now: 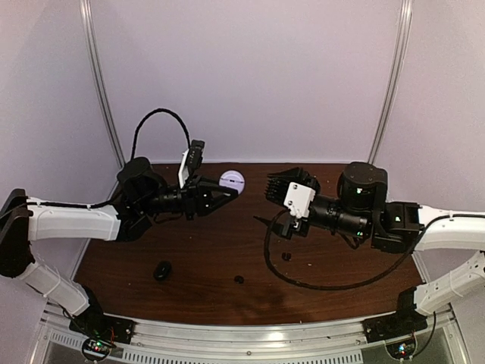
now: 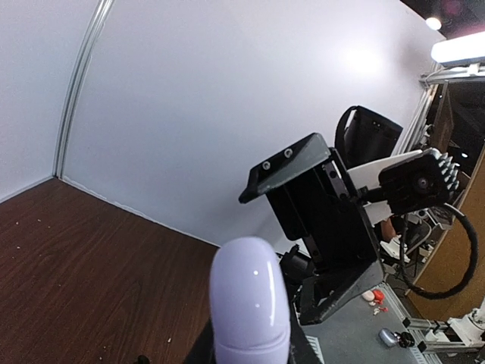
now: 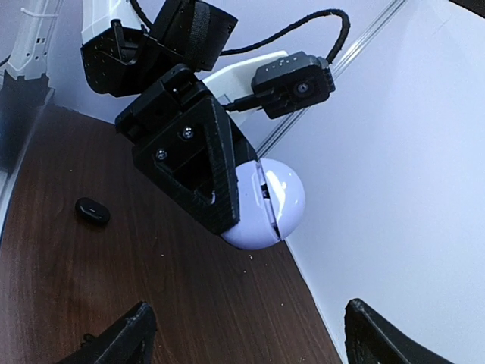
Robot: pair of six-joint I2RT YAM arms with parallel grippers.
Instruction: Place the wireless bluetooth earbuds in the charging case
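Note:
A round lavender case [image 1: 232, 181] with a dark seam is held off the table by my left gripper [image 1: 229, 192], shut on it. The right wrist view shows the case [image 3: 265, 205] protruding past the left fingers [image 3: 208, 167], its seam facing the camera. Facing it from the right, apart from it, my right gripper [image 1: 263, 205] stands open and empty, its fingers [image 3: 371, 334] wide apart. Two small black pieces, apparently earbuds, lie on the table: one near the front middle [image 1: 239, 279], the other [image 1: 286, 256] farther right. A black oval case [image 1: 162, 270] rests at left front.
The dark wooden table [image 1: 204, 296] is mostly bare around the small pieces. White walls [image 1: 242, 83] enclose its back and sides. A loose black cable [image 1: 333, 287] loops below the right arm.

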